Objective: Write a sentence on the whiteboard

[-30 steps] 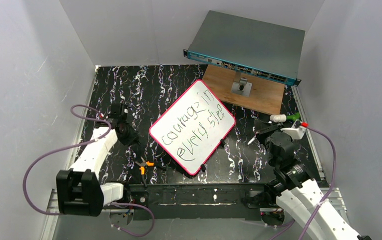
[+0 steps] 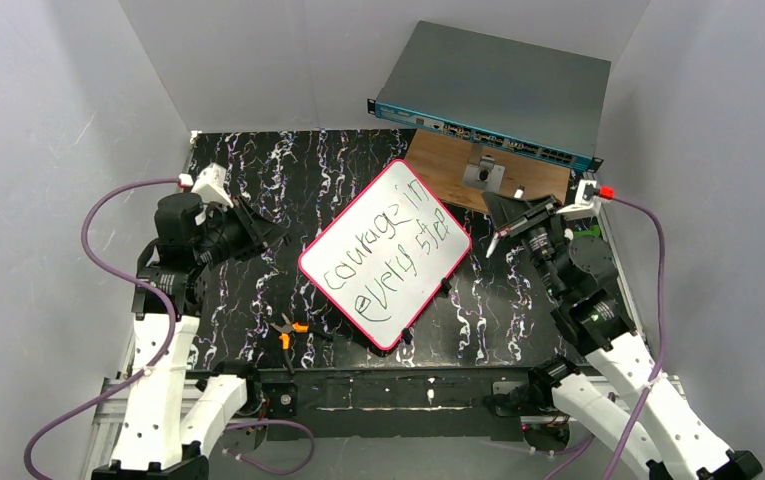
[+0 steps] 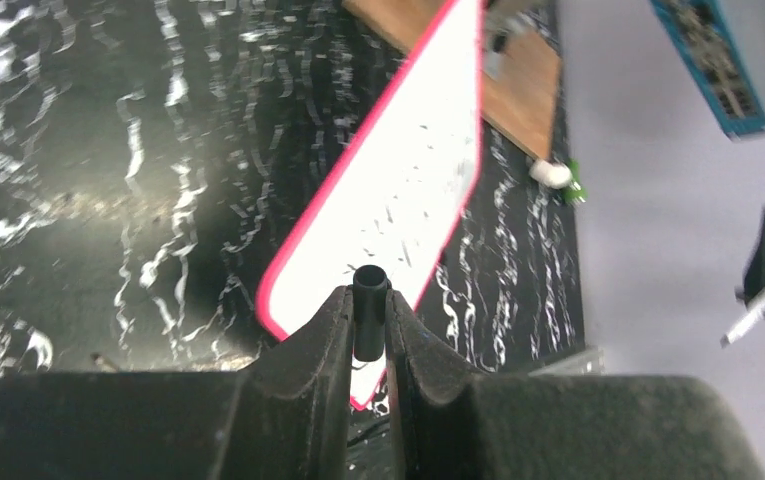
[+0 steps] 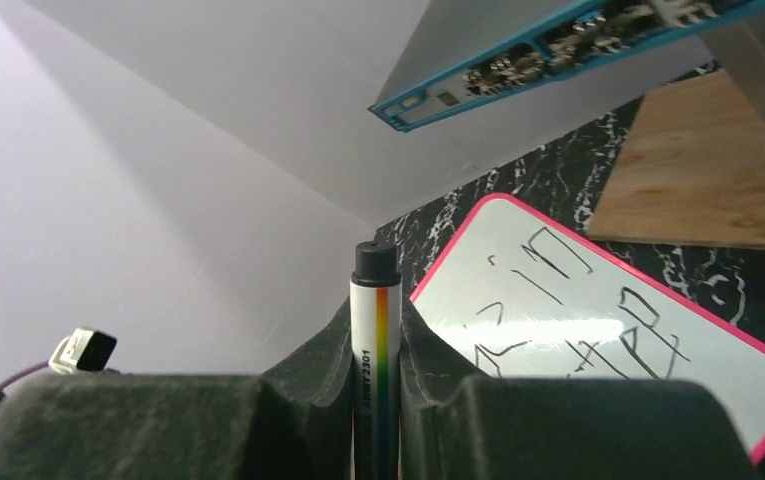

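Observation:
The white whiteboard point(image 2: 385, 255) with a pink-red rim lies tilted on the dark marbled table. Handwriting on it reads roughly "courage in every step". To its right, my right gripper point(image 2: 503, 217) is shut on a white marker point(image 2: 494, 243) with a rainbow stripe. One black end of the marker point(image 4: 376, 330) sticks up between the fingers in the right wrist view. Left of the board, my left gripper point(image 2: 283, 238) is above the table, its fingers closed around a small black cap point(image 3: 369, 312). Neither gripper touches the board.
Orange-handled pliers point(image 2: 286, 330) lie left of the board's lower corner. At the back right a wide grey device point(image 2: 498, 85) overhangs a wooden board point(image 2: 533, 180). A white and green object point(image 3: 556, 176) lies near the right wall. The table's back left is clear.
My left arm has swung its gripper up and slightly right, toward the back. The right gripper has moved up and a little left with the marker. The whiteboard and its writing look unchanged.

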